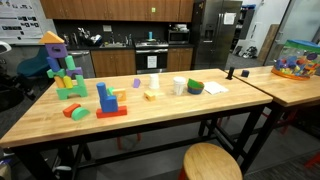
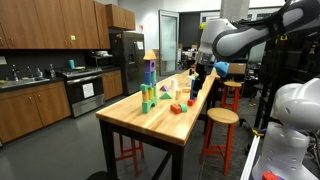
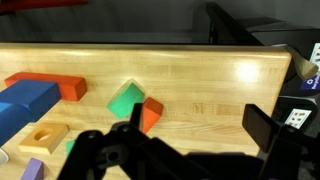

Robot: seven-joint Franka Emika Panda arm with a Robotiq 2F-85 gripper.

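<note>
In the wrist view my gripper is open over the wooden table [image 3: 205, 90], with bare wood visible between its dark fingers. A green block [image 3: 126, 100] and a red-orange block [image 3: 151, 112] lie close together by the left finger. Farther left are a long red block [image 3: 70, 87], a blue block [image 3: 35, 94], a yellow block [image 3: 45, 137] with a hole, and a purple block [image 3: 32, 170]. A tower of green and purple blocks [image 1: 70, 83] topped by an orange piece [image 1: 52, 38] stands at the table's left in exterior view 1.
White cups [image 1: 179, 85] and a green bowl [image 1: 195, 87] stand farther right on the table. A round stool [image 1: 211, 162] sits in front. A second table [image 1: 285, 88] bears a colourful tub [image 1: 297, 60]. Bare wood lies along the near edge.
</note>
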